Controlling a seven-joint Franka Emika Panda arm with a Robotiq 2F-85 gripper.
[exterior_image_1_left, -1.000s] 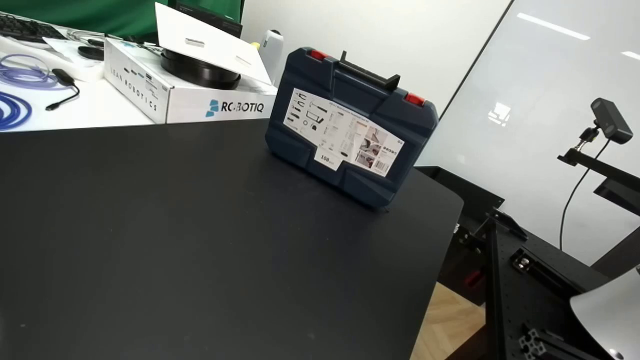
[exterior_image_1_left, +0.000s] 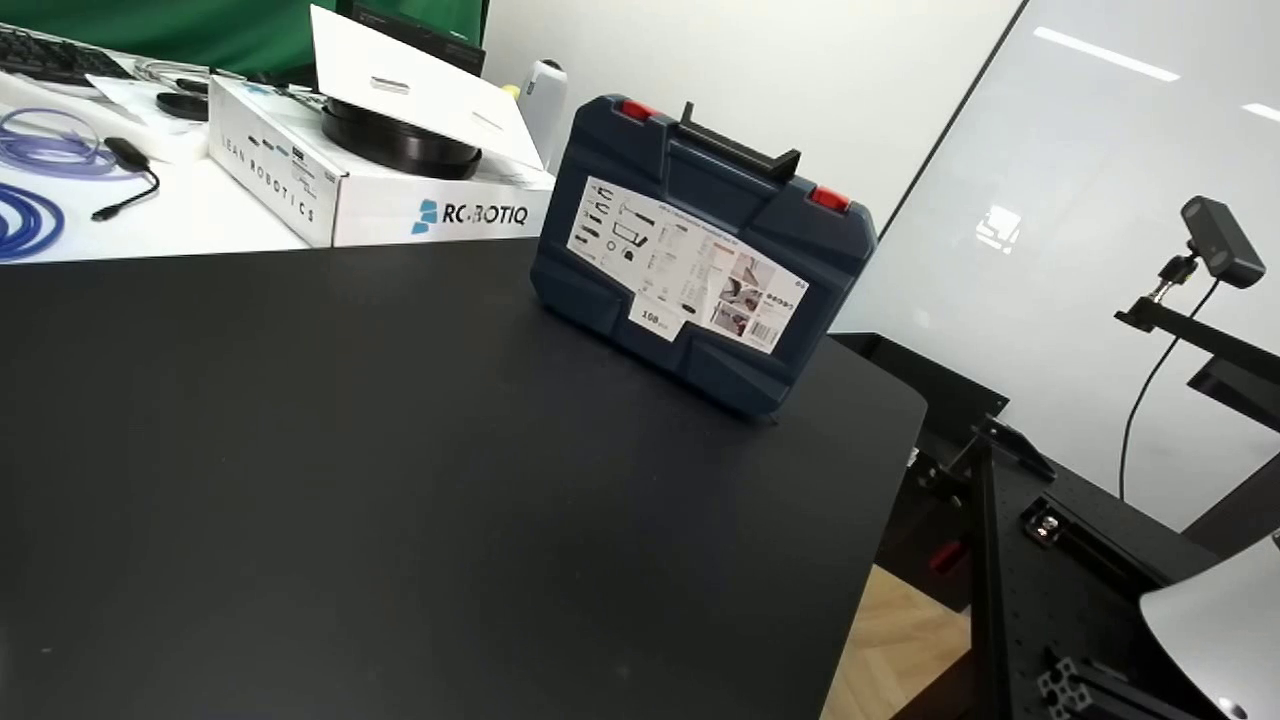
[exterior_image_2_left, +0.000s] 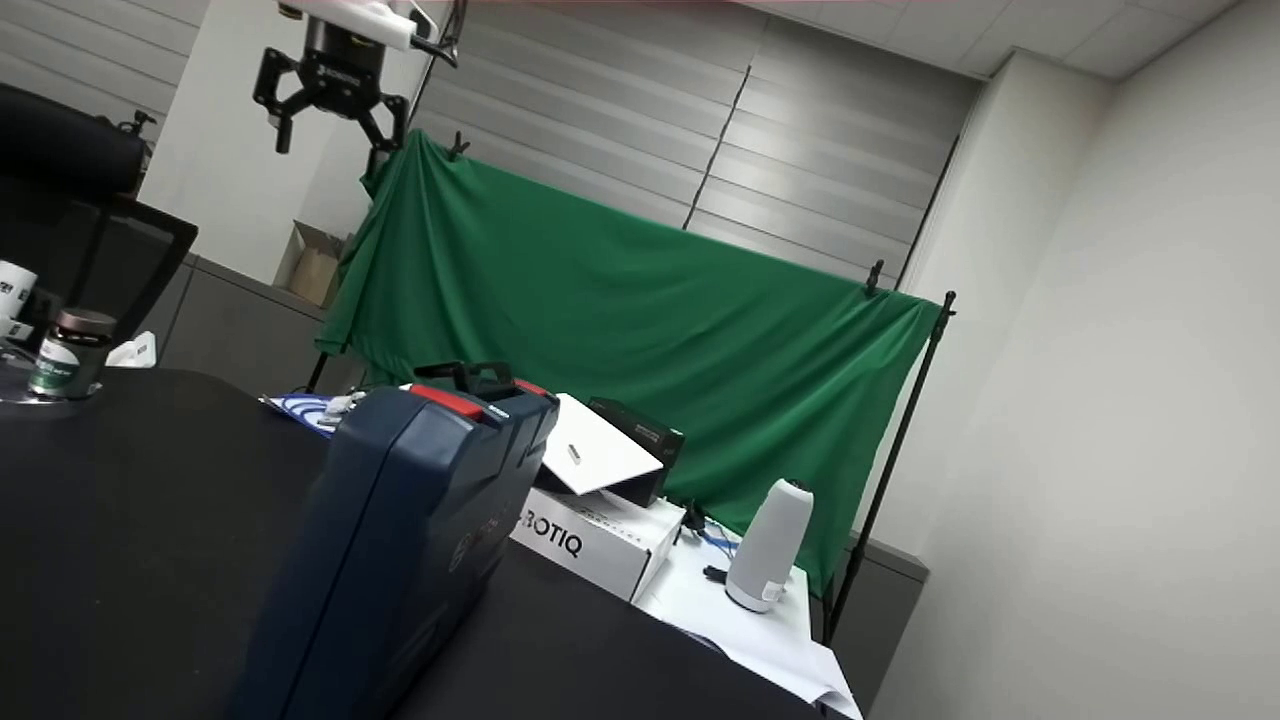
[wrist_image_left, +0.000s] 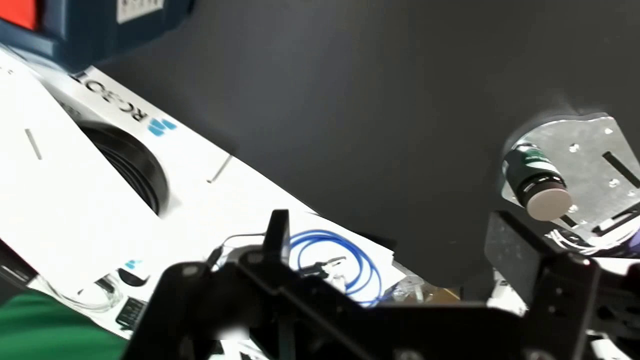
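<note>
A dark blue tool case (exterior_image_1_left: 720, 246) with red latches stands upright on the black table (exterior_image_1_left: 360, 480), its black handle (exterior_image_1_left: 738, 146) on top. From the second exterior view the case (exterior_image_2_left: 402, 528) is seen end-on. High above the table, at the upper left of that view, my gripper (exterior_image_2_left: 332, 142) hangs open with nothing between its fingers, well apart from the case. Looking down in the wrist view, both fingers (wrist_image_left: 277, 237) are spread wide, and only a corner of the case (wrist_image_left: 96, 30) shows at the upper left.
A white Robotiq box (exterior_image_1_left: 444, 214) sits on a side table behind. In the wrist view, a dark jar with a pale lid (wrist_image_left: 549, 204) stands on a metal plate (wrist_image_left: 591, 144) at the table's edge. Most of the black tabletop is bare.
</note>
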